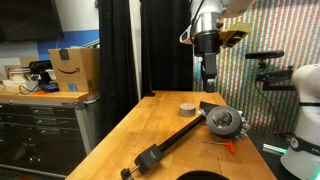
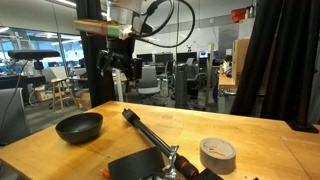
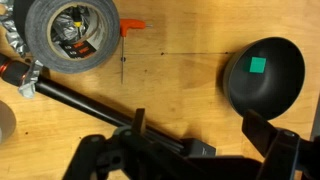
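Note:
My gripper hangs above the wooden table, its two black fingers wide apart in the wrist view with nothing between them. To the right in that view lies a black bowl (image 3: pixel 278 88) holding a small green square (image 3: pixel 258 65). A grey tape roll (image 3: pixel 98 58) with a packet inside its ring sits at the upper left. Beside the roll is a red-handled tool (image 3: pixel 131 24) with a thin shaft. Below them a long black bar (image 3: pixel 85 106) runs diagonally, its end partly under my gripper.
A pale tape roll (image 2: pixel 217 155) stands on the table, apart from the bowl (image 2: pixel 79 127). Cardboard boxes (image 1: pixel 76 68) rest on a side bench at the left. Bare wood (image 1: pixel 140 120) lies to the left of the bar.

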